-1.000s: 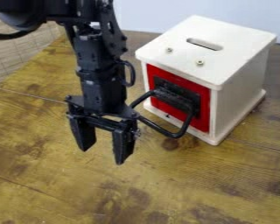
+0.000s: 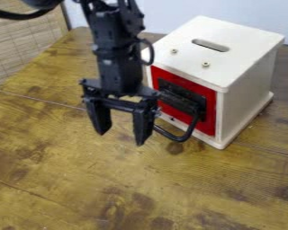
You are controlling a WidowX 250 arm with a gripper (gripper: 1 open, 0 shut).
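Observation:
My black gripper [image 2: 120, 118] hangs open over the wooden table, left of a white box [image 2: 238, 97], with nothing between its fingers. The box has a slot and two small knobs on top. Its red front face [image 2: 205, 122] carries a black fitting with a black looped bar [image 2: 189, 132] reaching out toward my gripper, partly behind it.
The wooden table [image 2: 62, 180] is clear in the front and at the left. A woven mat [image 2: 14, 54] lies at the upper left, and a pale wall stands behind the box.
Compared with about a second ago, my gripper has risen and shifted right, toward the box. The box has not visibly moved.

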